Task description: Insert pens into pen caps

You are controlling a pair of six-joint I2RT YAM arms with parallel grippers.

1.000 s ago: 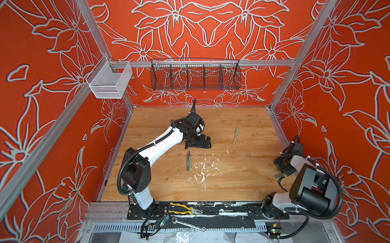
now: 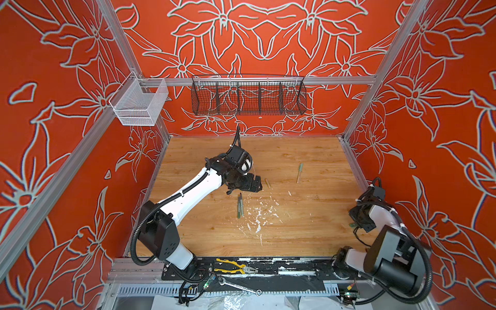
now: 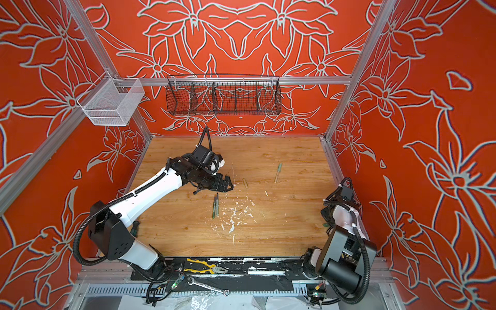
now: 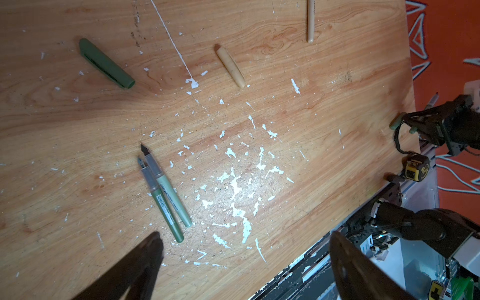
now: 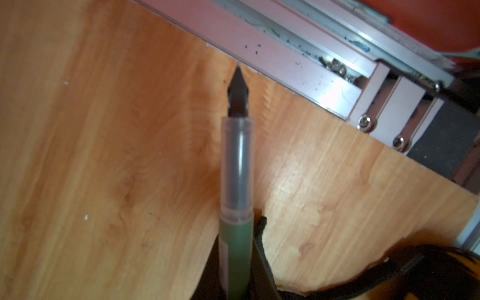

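Note:
In the left wrist view a dark green pen (image 4: 165, 210) and a light green pen (image 4: 173, 195) lie side by side, uncapped. A dark green cap (image 4: 106, 63) rests farther off, with a beige cap (image 4: 231, 66) to its right. Part of a beige pen (image 4: 310, 22) shows at the top edge. My left gripper is open above the table, nothing between its fingers. At the table's right edge, my right gripper is shut on a green pen (image 5: 237, 175), its dark nib pointing away from the fingers.
A green object (image 2: 353, 224) lies near the right gripper, partly covered. A tape measure (image 4: 417, 167) sits at the right front. Pliers (image 2: 232, 266) and a wrench (image 2: 240, 285) lie along the front rail. The back of the table is largely clear.
My left gripper has moved a little left, uncovering the beige cap in the top left view. The right arm has shifted slightly, and its gripper now covers more of the green object beside it.

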